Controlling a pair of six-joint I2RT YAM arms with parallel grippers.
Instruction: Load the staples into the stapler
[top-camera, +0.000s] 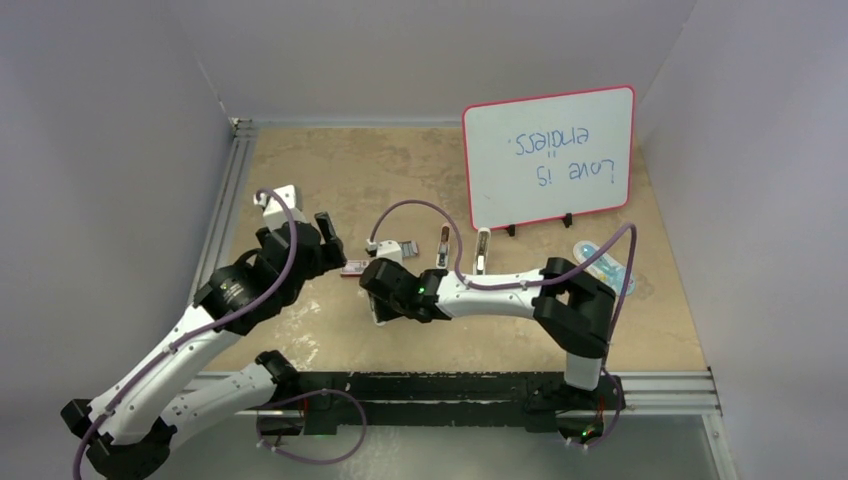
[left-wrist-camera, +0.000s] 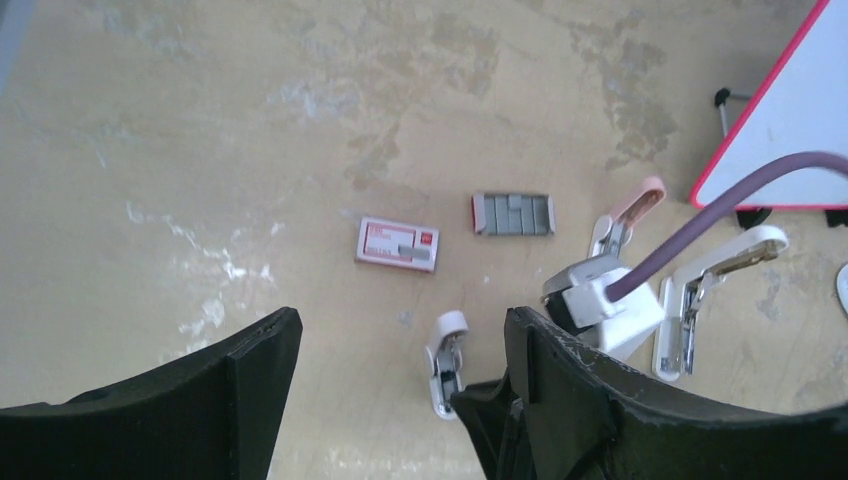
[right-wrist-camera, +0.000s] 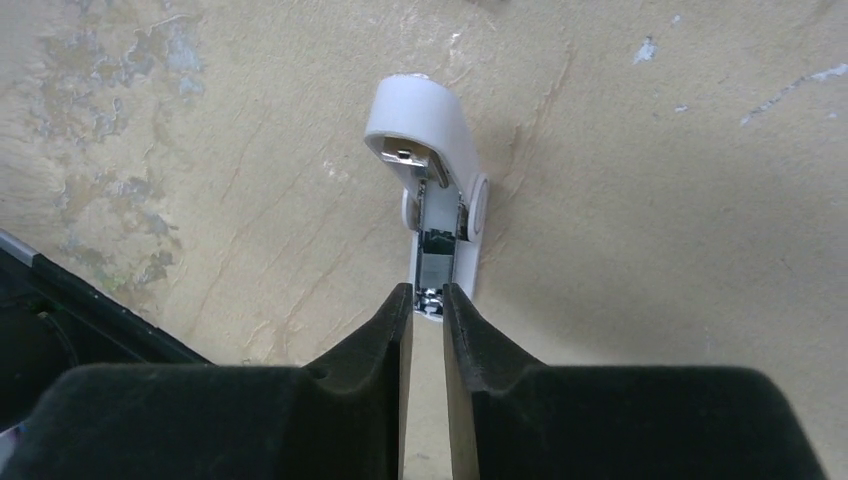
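A small white stapler (right-wrist-camera: 462, 150) stands on the table with its top arm raised and its metal channel exposed. In the right wrist view, my right gripper is over its near end, fingers partly apart with a narrow empty gap; whether they touch it I cannot tell. My left gripper is open, above the table to the left, nothing between its fingers. A red-and-white staple box (left-wrist-camera: 385, 238) lies beyond the stapler, with a small grey staple strip (left-wrist-camera: 414, 253) on top. A grey tray of staples (left-wrist-camera: 513, 214) lies right of the box.
A pink stapler (left-wrist-camera: 640, 200) and a larger white stapler (left-wrist-camera: 745, 252) stand opened to the right, partly behind the right arm. A whiteboard (top-camera: 550, 155) stands at the back right, a blue-and-white item (top-camera: 606, 268) in front. The table's left side is clear.
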